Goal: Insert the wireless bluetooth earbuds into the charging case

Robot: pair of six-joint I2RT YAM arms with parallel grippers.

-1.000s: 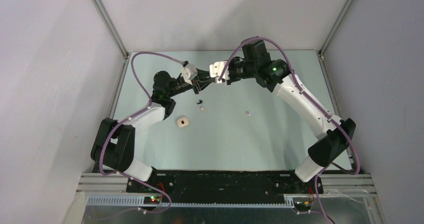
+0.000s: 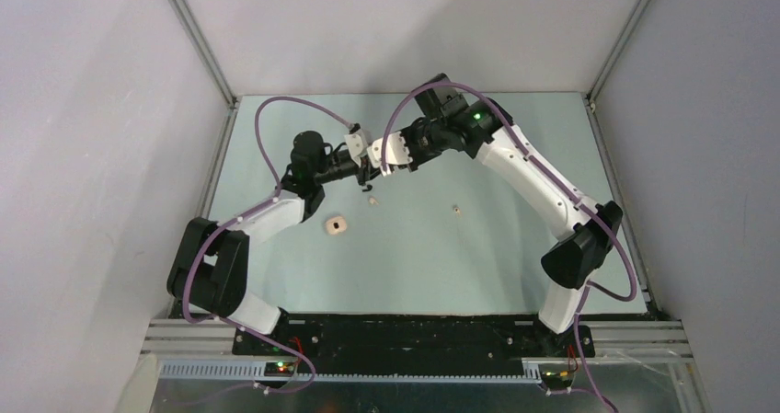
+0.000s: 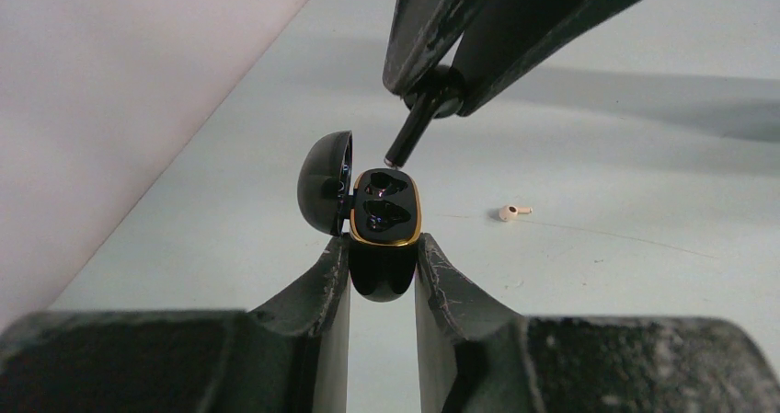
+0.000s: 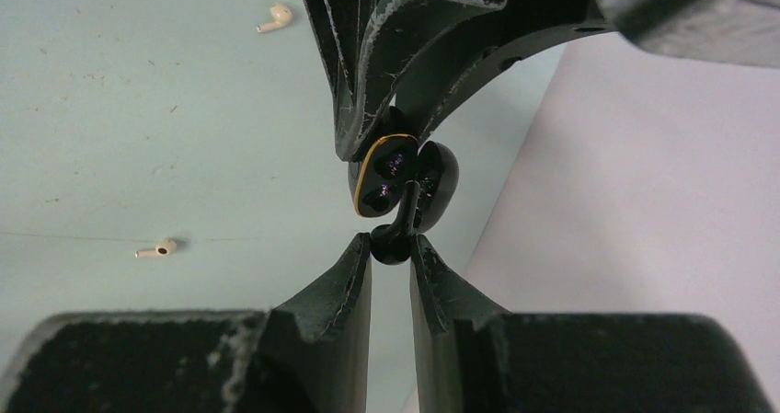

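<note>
The black, gold-rimmed charging case [image 3: 381,264] stands with lid [image 3: 322,181] open between my left gripper's [image 3: 384,275] fingertips. My right gripper is shut on a black earbud [image 4: 397,231], its stem hanging just above the case's two slots in the left wrist view and overlapping the case in the right wrist view. Whether it touches the case I cannot tell. In the top view both grippers meet above the table, largely hidden by their wrists.
White earbuds [image 2: 456,210] [image 4: 275,17] lie on the table [image 2: 432,257]. A pink case [image 2: 336,225] lies there too. Walls border the sides and back; the front table is clear.
The wrists have shifted toward each other and toward the front in the top view, still close together; the right arm's elbow has also moved left. The objects on the table have not moved.
</note>
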